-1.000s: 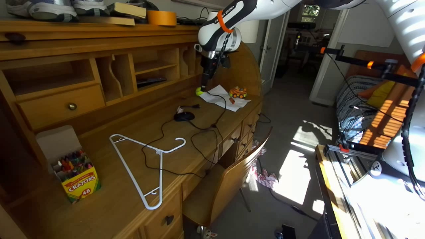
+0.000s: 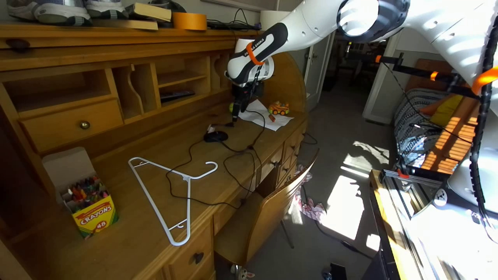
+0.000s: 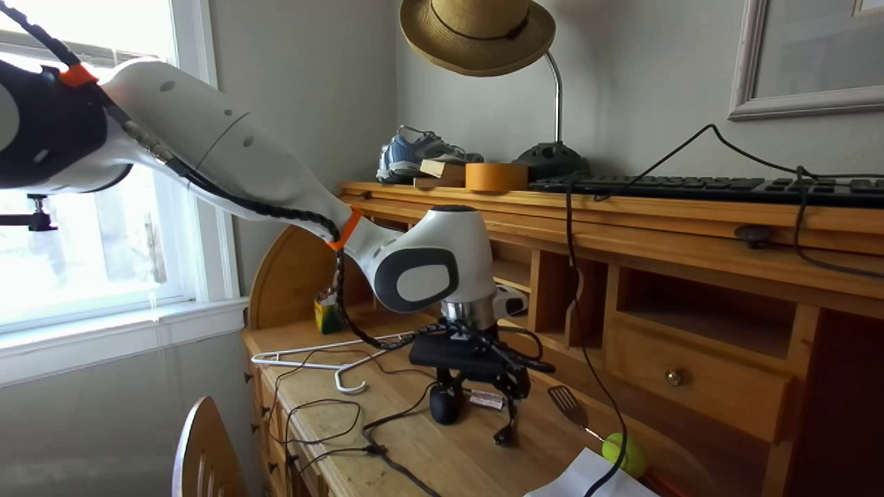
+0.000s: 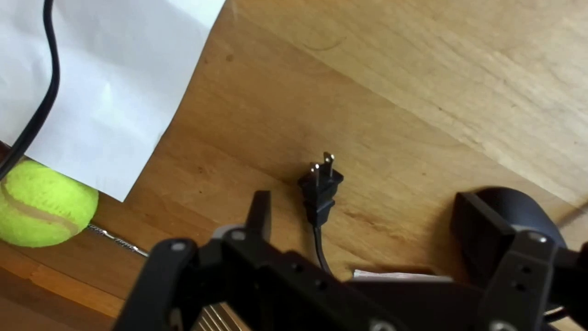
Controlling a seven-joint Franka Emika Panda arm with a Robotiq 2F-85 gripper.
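Observation:
A black two-pronged plug (image 4: 319, 190) lies on the wooden desk in the wrist view, prongs pointing up the picture and its cord running back under the gripper. My gripper hangs above it with fingers wide apart and nothing held; the plug shows between the fingers, closer to the left one. The right finger partly covers a dark mouse (image 4: 521, 212). From the other side, exterior view 2 shows the plug (image 3: 503, 435) below the gripper and the mouse (image 3: 445, 403) to its left. In exterior view 1 the gripper (image 2: 235, 116) is low over the desk.
White paper (image 4: 118, 82) and a tennis ball (image 4: 47, 204) lie left of the plug, with a slotted spatula (image 3: 572, 406) nearby. A white hanger (image 2: 156, 205), loose cables and a crayon box (image 2: 95, 214) occupy the desk's other end. Shelf compartments (image 2: 182, 77) rise behind.
Compared with a second ago, the arm has come down and my gripper is lower, now over the plug rather than near the tennis ball. The desk items look unmoved.

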